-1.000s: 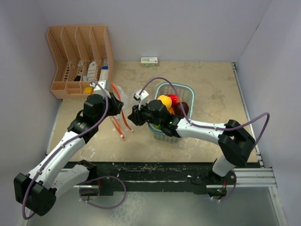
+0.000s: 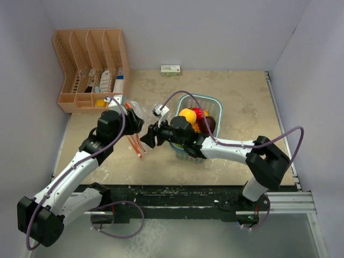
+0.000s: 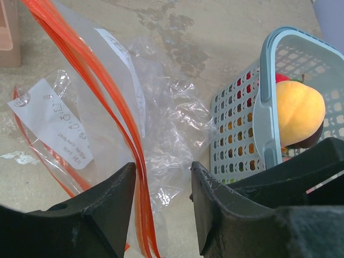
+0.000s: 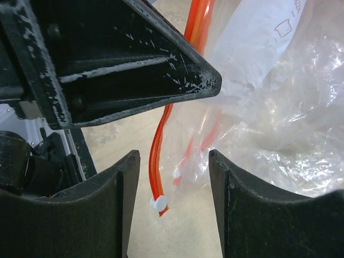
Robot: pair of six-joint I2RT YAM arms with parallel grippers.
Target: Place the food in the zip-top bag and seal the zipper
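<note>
A clear zip top bag (image 3: 172, 115) with two orange zipper strips lies spread on the table, its upper strip (image 3: 119, 99) raised off the surface. My left gripper is part open around that strip, which runs close by its left finger, with a gap to the right finger. In the right wrist view, my right gripper stands open near the zipper's white-tipped end (image 4: 159, 203), which shows between its fingers. Toy food, including a yellow-orange piece (image 2: 187, 115) and a dark piece (image 2: 206, 124), sits in the grey-blue basket (image 2: 219, 105).
A peach divided rack (image 2: 63, 54) holding several items stands at the back left. A small white-green box (image 2: 170, 70) lies at the back. Both grippers are close together; the table's right side (image 2: 247, 107) is clear.
My left gripper has shifted slightly right and toward the front, over the orange strip. The right gripper has edged a little left and toward the front. The food stays in the basket.
</note>
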